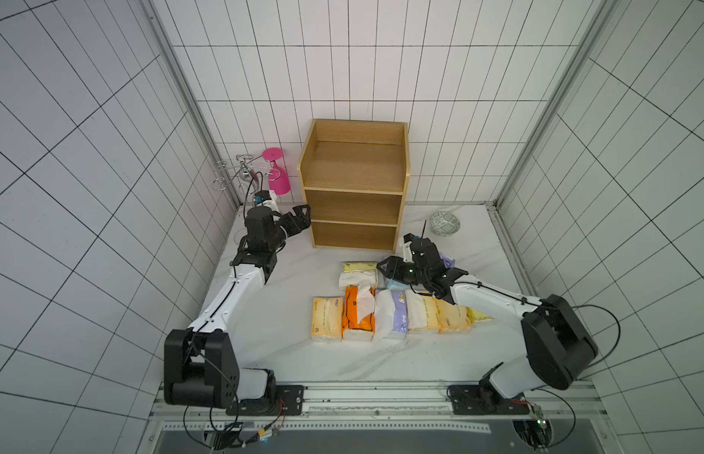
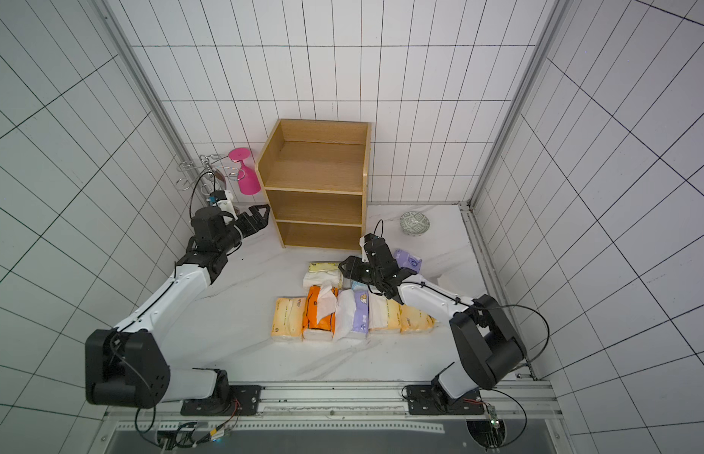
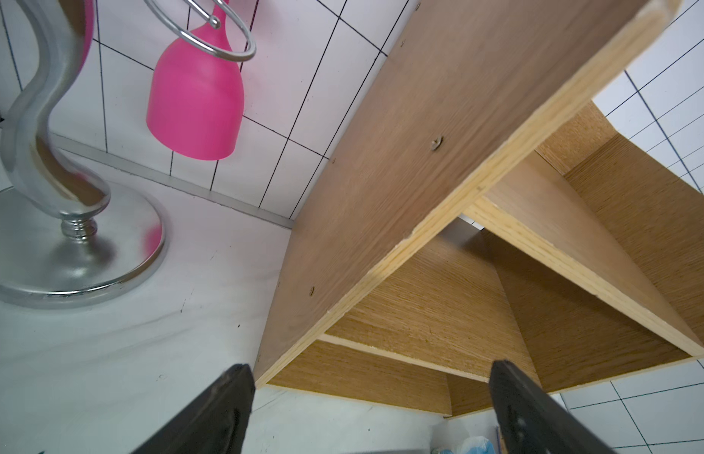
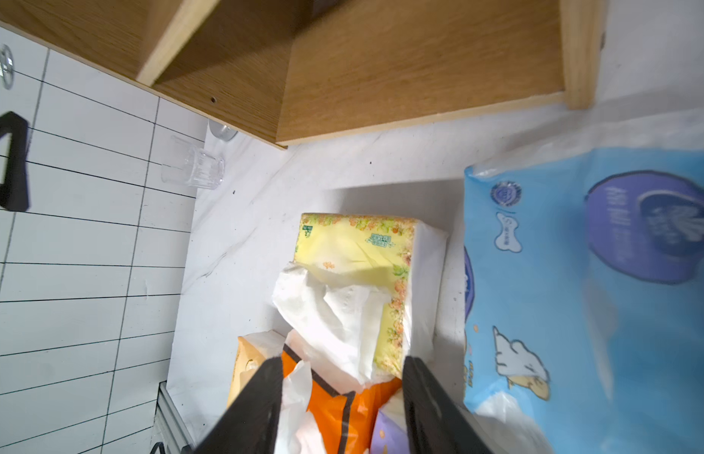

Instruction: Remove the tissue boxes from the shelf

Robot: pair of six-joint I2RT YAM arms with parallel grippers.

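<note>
The wooden shelf (image 1: 355,188) stands against the back wall, its three levels bare. Just in front of it, the yellow floral tissue pack (image 4: 412,287) lies on the counter, white tissue trailing over its top. My right gripper is open, above and close to this pack, nothing held between its fingers. Beside it lies a blue pack (image 4: 552,287), mostly under the right arm in the top views. My left gripper is open and empty at the shelf's left side. Nearer the front runs a row with an orange pack (image 1: 353,317) and several other packs.
A chrome stand (image 3: 72,249) with a pink goblet (image 3: 197,98) is at the back left, near my left arm. A green patterned bowl (image 1: 444,222) and a purple pack (image 2: 407,261) sit right of the shelf. The left counter is otherwise clear.
</note>
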